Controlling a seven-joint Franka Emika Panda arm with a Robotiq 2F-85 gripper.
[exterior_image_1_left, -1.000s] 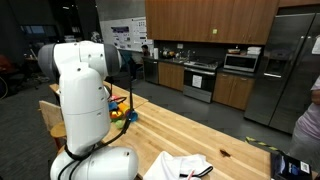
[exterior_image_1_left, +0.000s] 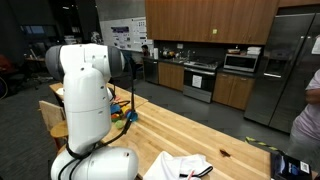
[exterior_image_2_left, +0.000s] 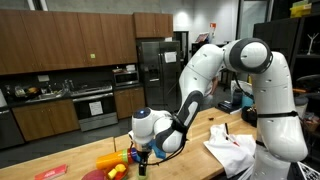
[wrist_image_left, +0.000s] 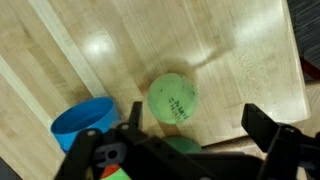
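Note:
In the wrist view my gripper stands open, its dark fingers (wrist_image_left: 262, 122) well apart with nothing between them. Below it, a round light green object (wrist_image_left: 173, 98) lies on the pale wood table, seen from above between the two fingers. A second, darker green thing shows partly behind the gripper's body at the lower edge. Left of the gripper is a blue cup (wrist_image_left: 84, 121), its lower part hidden by the gripper. In exterior view 2 the white arm reaches down over a group of coloured objects.
A red bowl (exterior_image_2_left: 94, 174) and a yellow-orange object (exterior_image_2_left: 113, 158) sit close to the hand. A white cloth (exterior_image_2_left: 232, 152) lies near the arm's base. In exterior view 1 the middle of the table (exterior_image_1_left: 185, 130) is clear.
The upper part of the arm has barely moved in exterior view 1. The cloth and table items there look unmoved.

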